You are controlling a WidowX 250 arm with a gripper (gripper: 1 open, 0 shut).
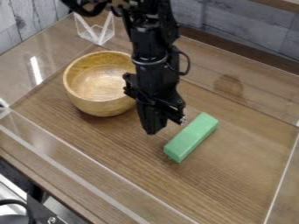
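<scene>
The black gripper (153, 125) hangs low over the wooden table, just right of a tan bowl (93, 87). Its fingers appear shut, with nothing visible between them. A green bar-shaped object (191, 136) lies on the table to the right of and slightly below the gripper, apart from it.
The table (105, 171) is clear at the front and far right. A clear plastic stand (96, 31) sits at the back left. A dark round item (14, 213) is at the front-left corner, partly out of view.
</scene>
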